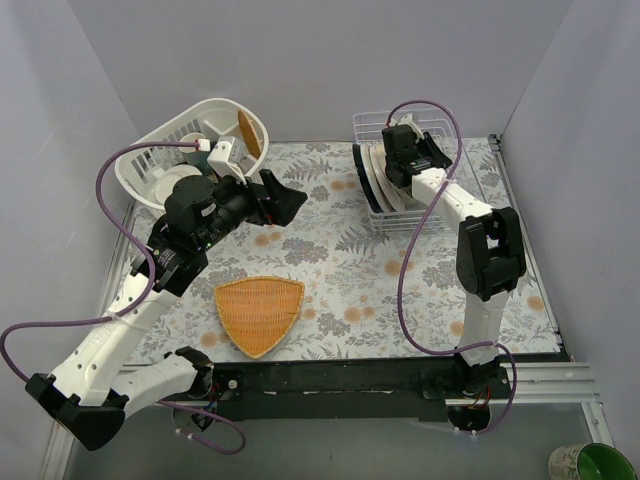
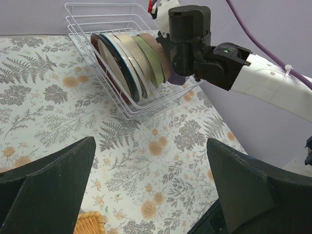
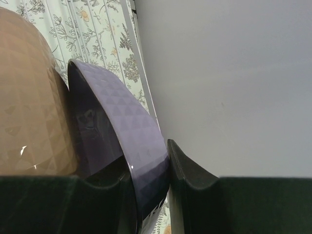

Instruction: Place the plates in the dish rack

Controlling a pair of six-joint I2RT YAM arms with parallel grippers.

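Observation:
In the top view the white wire dish rack (image 1: pixel 370 118) stands at the back right. Several plates lean side by side in it, among them a green plate (image 2: pixel 152 61) and a tan plate (image 2: pixel 165 58) in the left wrist view. At the row's right end is a purple plate (image 3: pixel 131 112), beside the tan one. My right gripper has its fingers on either side of the purple plate's rim, close to it; whether they grip it is unclear. Above the table's left half, my left gripper (image 1: pixel 280 198) hangs open and empty.
A white basket (image 1: pixel 130 178) at the back left holds pale dishes (image 1: pixel 176 178) and a brown plate (image 1: pixel 248 134). An orange woven mat (image 1: pixel 258 315) lies front left. Table between mat and rack is clear. A green cup (image 1: pixel 605 465) is at the bottom right corner.

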